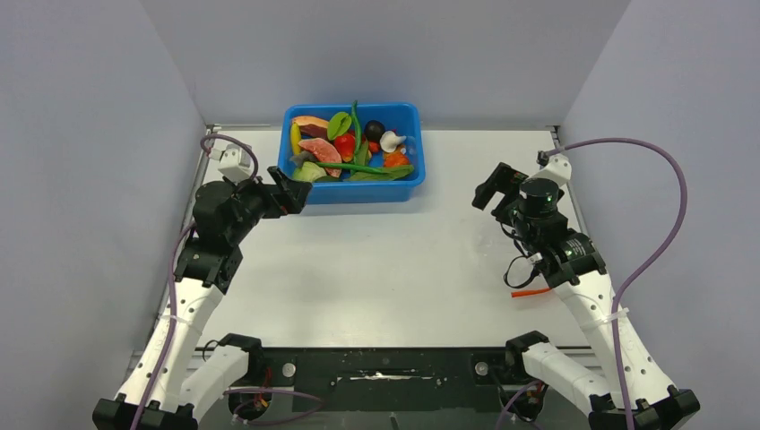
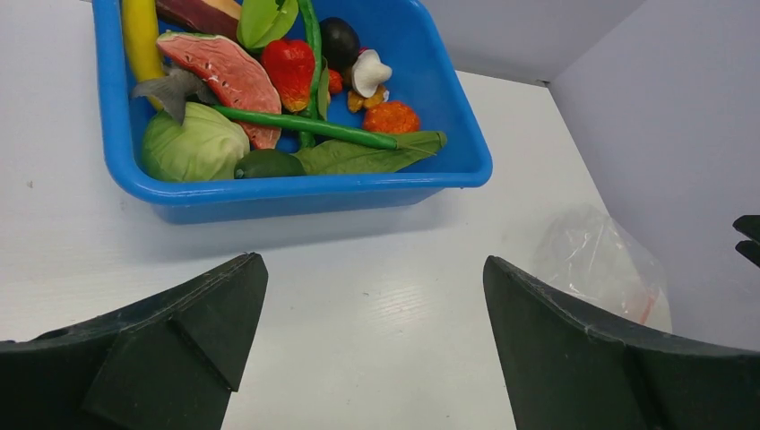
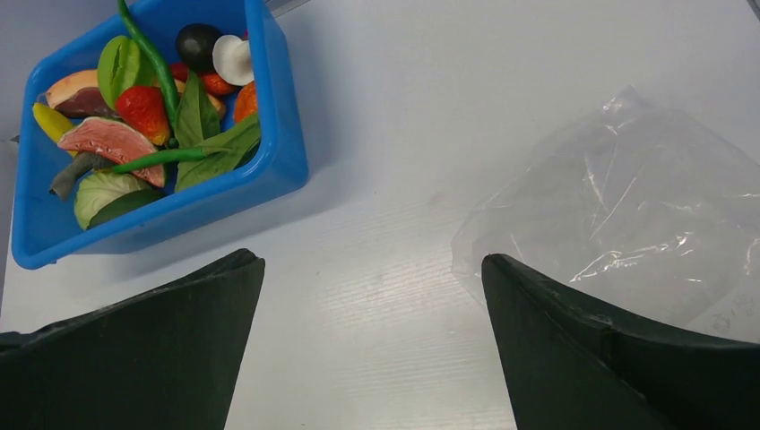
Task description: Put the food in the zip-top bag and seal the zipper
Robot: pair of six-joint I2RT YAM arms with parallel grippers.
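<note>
Assorted play food, among it a red pepper (image 1: 344,146), a watermelon slice (image 2: 228,81) and a cabbage (image 2: 195,148), fills a blue bin (image 1: 358,193) at the back of the table. A clear zip top bag (image 3: 618,206) lies flat on the right side; from above, the right arm hides most of it, and only its orange-red zipper end (image 1: 531,293) shows plainly. My left gripper (image 1: 296,193) is open and empty, just in front of the bin's left corner. Open and empty too, my right gripper (image 1: 488,186) hangs above the table near the bag.
White bare tabletop (image 1: 385,269) stretches between the two arms, in front of the bin. Grey walls close in the left, right and back. A black strap (image 1: 520,273) dangles from the right wrist.
</note>
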